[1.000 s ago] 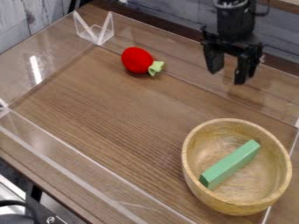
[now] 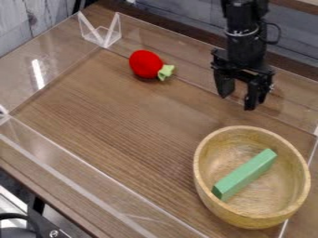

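Observation:
The black arm reaches down from the top right, its gripper [image 2: 244,91] low over the right back of the wooden table, with dark open fingers. I see nothing clearly held. A red object with a small pale green end [image 2: 147,65] lies to its left. In the lower right a yellow bowl [image 2: 205,177] holds a green bar [image 2: 245,174].
A white wire-like object [image 2: 102,30] stands at the upper left. The middle and left of the table are clear. The table's edge runs along the right and lower left.
The arm and gripper have moved slightly toward the front, lower in the view. The red object, bowl and green bar have not moved.

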